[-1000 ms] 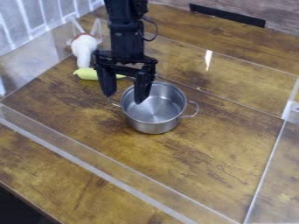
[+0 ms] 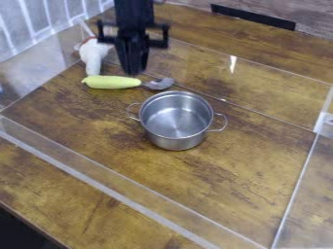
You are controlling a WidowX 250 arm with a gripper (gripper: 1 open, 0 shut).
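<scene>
The dark gripper (image 2: 132,49) is raised at the top centre, blurred, above and behind the steel pot (image 2: 176,122); whether its fingers are open or shut is unclear. The empty pot has two side handles and sits on the wooden table. A pale yellow corn-like object (image 2: 112,83) lies behind it to the left, with a silver spoon-like utensil (image 2: 159,84) beside it. A white object (image 2: 93,58), perhaps a plush toy, stands at the back left.
Clear low walls (image 2: 307,180) edge the work area. The wooden table (image 2: 92,165) is bare at the front and the right. A dark strip lies at the top right edge.
The gripper has lifted up and back from over the pot, uncovering the yellow object and the utensil.
</scene>
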